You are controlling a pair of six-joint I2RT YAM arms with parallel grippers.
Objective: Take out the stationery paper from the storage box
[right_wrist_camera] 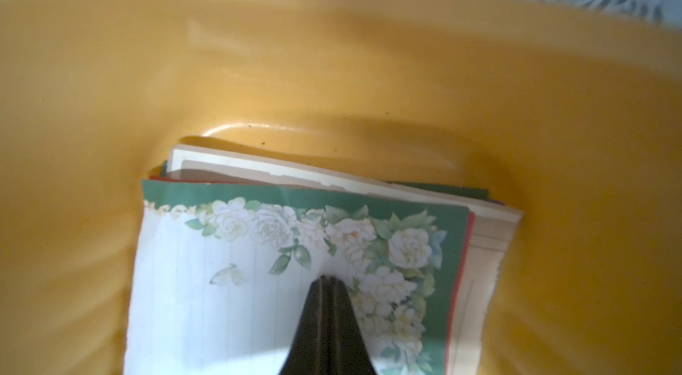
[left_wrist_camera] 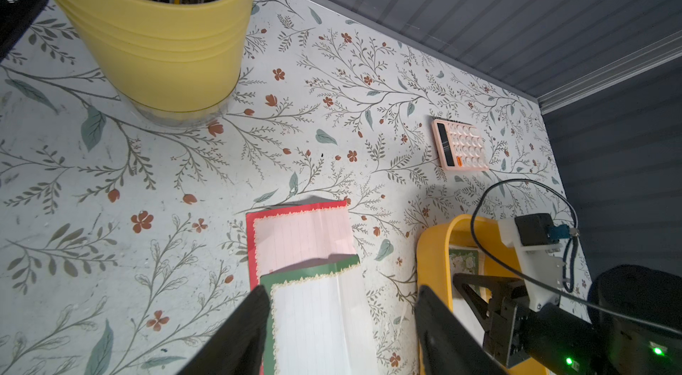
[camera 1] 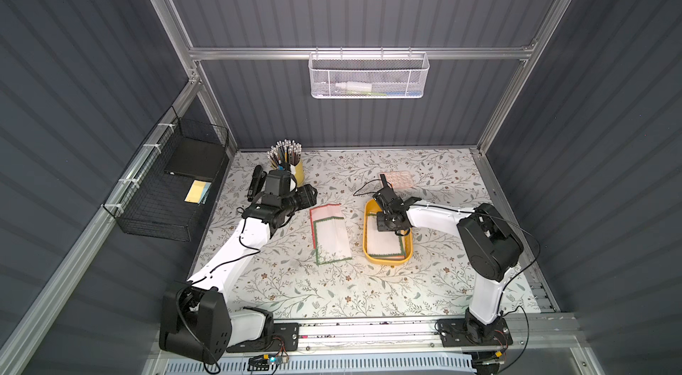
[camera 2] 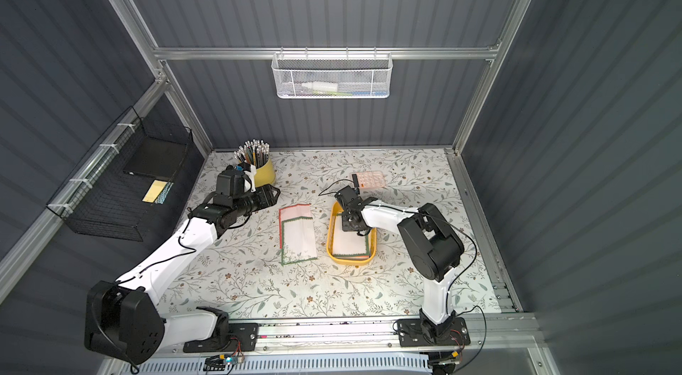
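Note:
In the right wrist view, a stack of stationery paper (right_wrist_camera: 213, 304) lies flat inside the yellow storage box (right_wrist_camera: 319, 55); its top sheet has a green border with white flowers. My right gripper is shut over that sheet, its fingertips together and no paper between them. Red-edged and beige sheets peek out beneath. Two sheets rest on the table left of the box: a green-bordered one (left_wrist_camera: 312, 325) overlapping a red-bordered one (left_wrist_camera: 302, 233). Above them, my left gripper stands open and empty.
A yellow pencil holder (left_wrist_camera: 156, 48) stands at the back left. Behind the box lies a pink calculator (left_wrist_camera: 460, 145). Mesh baskets hang on the back wall (camera 1: 369, 75) and left wall (camera 1: 163, 183). The table in front of the box is clear.

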